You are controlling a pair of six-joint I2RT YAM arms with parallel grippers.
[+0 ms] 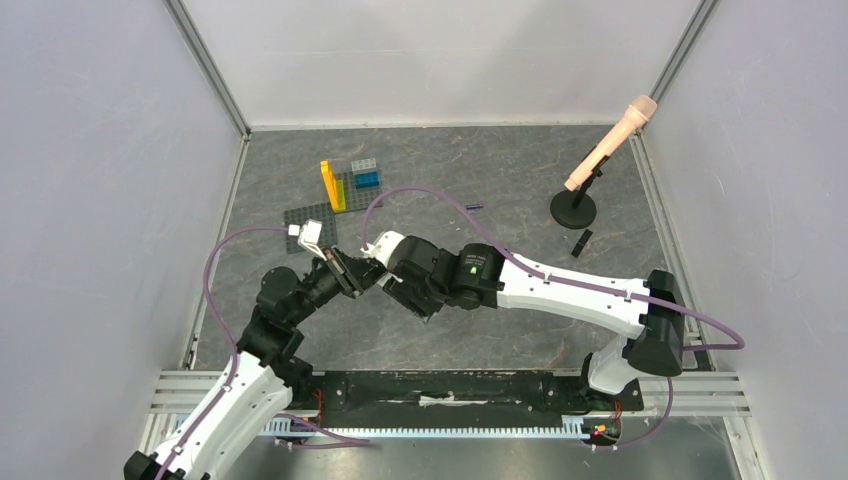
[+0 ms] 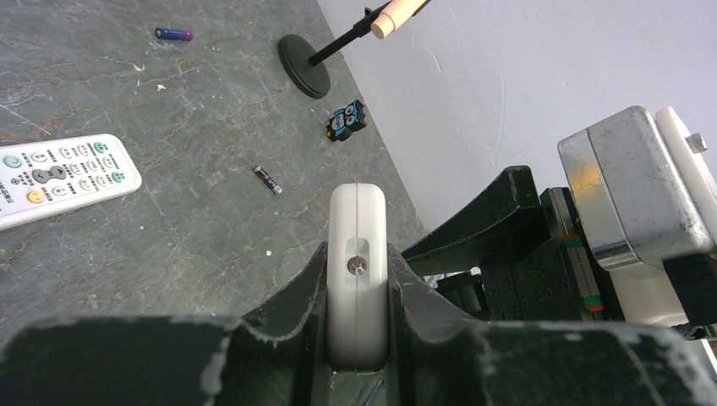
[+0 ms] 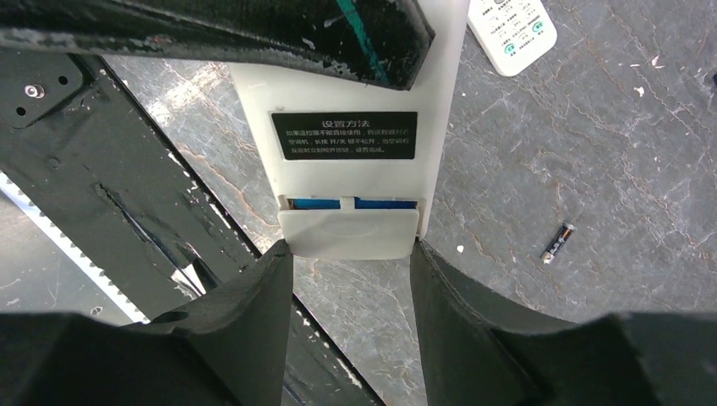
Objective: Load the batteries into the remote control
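Both grippers meet at the centre-left in the top view, hiding what they hold there. My left gripper is shut on a white remote (image 2: 356, 220), seen end-on. My right gripper is shut on the white battery cover (image 3: 347, 237) at the lower end of that remote's back (image 3: 355, 173); a narrow blue strip shows above the cover. A small battery lies on the table, also in the right wrist view (image 3: 558, 244). A purple battery (image 2: 173, 35) lies farther back.
A second white remote (image 2: 68, 173) lies on the table. A microphone on a black stand (image 1: 573, 208) is at the right, with a small owl-patterned object (image 2: 345, 120) near it. Toy bricks on grey plates (image 1: 305, 218) stand at the back left.
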